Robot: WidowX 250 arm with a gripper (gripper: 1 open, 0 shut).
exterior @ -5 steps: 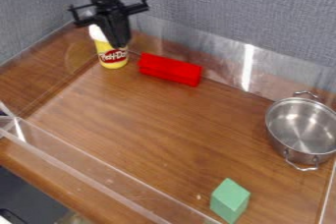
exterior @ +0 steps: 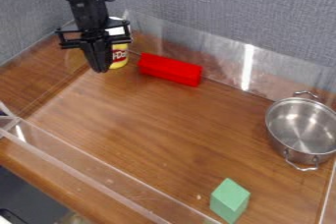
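Note:
My gripper point(exterior: 94, 49) hangs at the upper left of the camera view, low over the wooden floor. Just behind it and to its right stands a yellow can point(exterior: 118, 53) with a red label and white top, partly hidden by the gripper. Whether anything is between the fingers is hidden, and so is how far they are parted.
A red block point(exterior: 170, 70) lies right of the can. A steel pot point(exterior: 301, 130) stands at the right, and a green block point(exterior: 230, 200) at the lower right. The middle of the wooden floor point(exterior: 157, 140) is clear, inside transparent side walls.
My gripper has moved left and down, from above the can to low beside it, covering part of it. The other objects have not visibly moved.

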